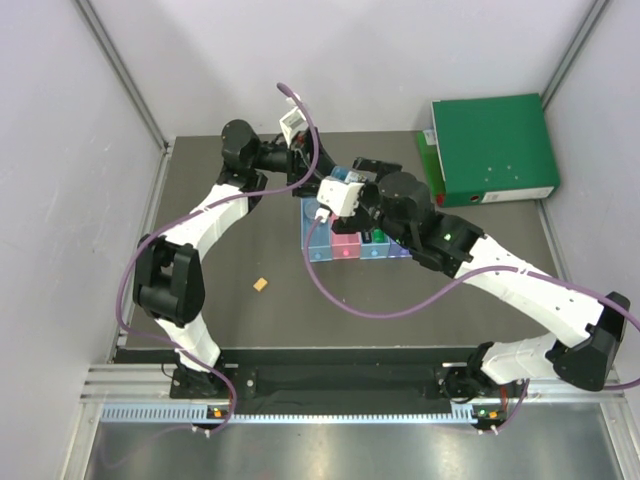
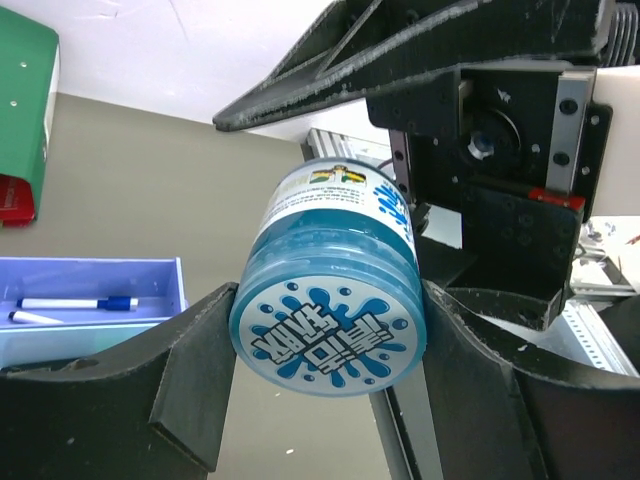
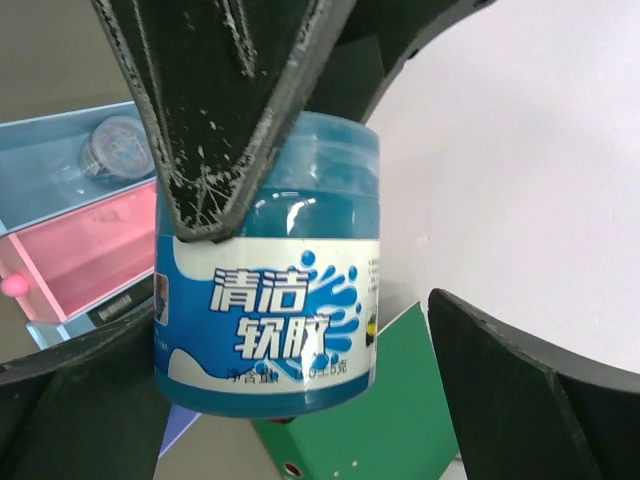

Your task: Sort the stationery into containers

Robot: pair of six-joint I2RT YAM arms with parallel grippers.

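Note:
A blue jar of cleaning gel (image 2: 325,335) is held in the air by my left gripper, shut on it. My right gripper is open around the same jar (image 3: 265,320), over the containers. Below are a blue compartment holding a clear round lidded item, a pink compartment and, in the left wrist view, a lilac tray (image 2: 60,278) with markers (image 2: 75,303).
A green binder (image 1: 490,150) lies at the back right. A small yellow block (image 1: 260,284) sits left of the containers. The front and left of the table are mostly clear.

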